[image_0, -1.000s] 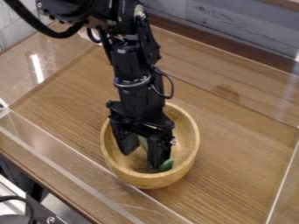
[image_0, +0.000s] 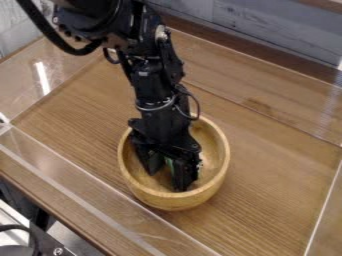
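The black robot gripper (image_0: 168, 160) reaches down from the top of the view into a yellow bowl (image_0: 207, 192) on the wooden table. Its fingers are low inside the bowl, over a small green object that is mostly hidden behind them. Whether the fingers are shut on it cannot be told.
The wooden table (image_0: 270, 140) is clear to the right of the bowl and to the left. A white wall runs along the back, and the table's front edge crosses the lower left with dark cables beyond it.
The gripper has shifted slightly and sits lower in the bowl. The green object, which showed at the bowl's right half earlier, is now more covered by the fingers.
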